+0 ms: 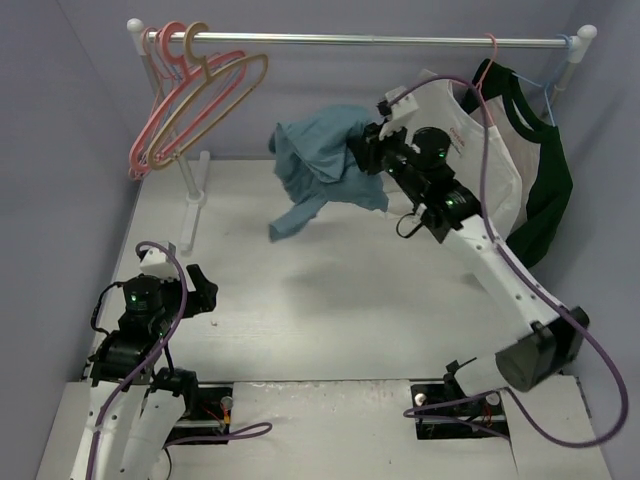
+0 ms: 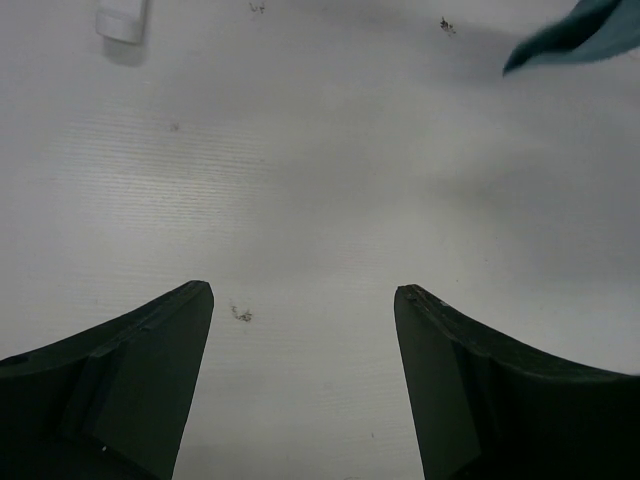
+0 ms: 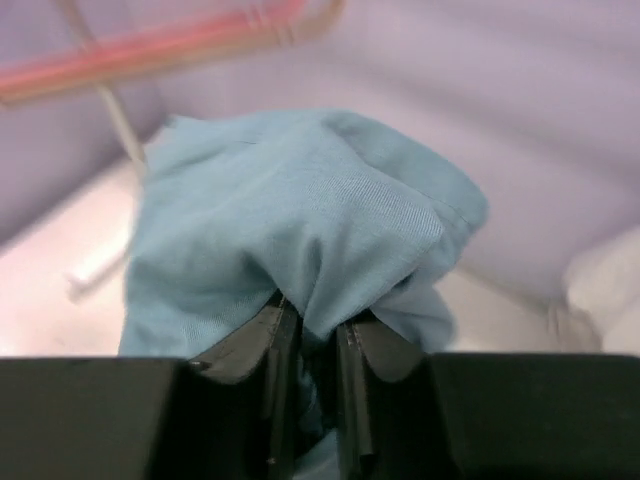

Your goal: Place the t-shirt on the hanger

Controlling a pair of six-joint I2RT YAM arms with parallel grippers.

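Note:
A bunched teal T-shirt [image 1: 320, 160] hangs in the air below the middle of the rail, with my right gripper [image 1: 365, 150] part open around it; in the right wrist view the cloth [image 3: 290, 210] bulges up from between the fingers. Its edge shows at the top right of the left wrist view. Pink and tan hangers [image 1: 200, 100] hang at the rail's left end. My left gripper [image 1: 200, 288] stands open and empty over the table's left side, its fingers low in the left wrist view.
The metal rail [image 1: 370, 40] spans the back. White and green garments [image 1: 540, 180] hang on hangers at its right end. The rack's foot [image 1: 195, 210] stands at the back left. The middle of the table [image 1: 290, 300] is bare.

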